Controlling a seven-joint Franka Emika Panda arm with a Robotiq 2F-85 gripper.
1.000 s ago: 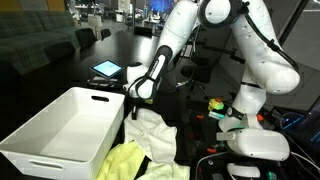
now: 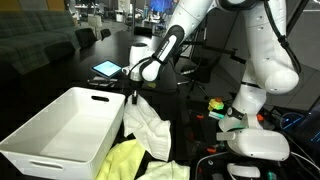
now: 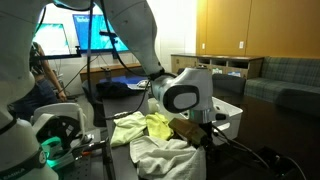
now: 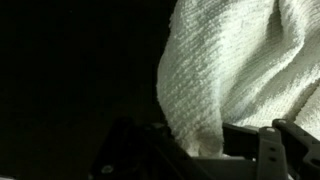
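A white towel [image 2: 150, 128] lies crumpled on the dark table, to the right of the white bin. My gripper [image 2: 133, 97] is at its far edge, pointing down. In the wrist view, ribbed white fabric runs down between the dark fingers, and the gripper is shut on that edge. The second exterior view shows the towel [image 3: 165, 160] spread in front of the arm, its far part rising toward the gripper. The fingertips are partly hidden by the fabric there.
An open white bin [image 2: 62, 122] stands left of the towel. A yellow cloth [image 2: 121, 160] lies near the front, beside the bin. A tablet-like object [image 2: 106, 69] rests farther back. Dark table is bare behind the gripper.
My gripper was lower, at the towel's far edge. It has since risen, and the towel's far end now reaches up toward it. The bin and yellow cloth have not moved.
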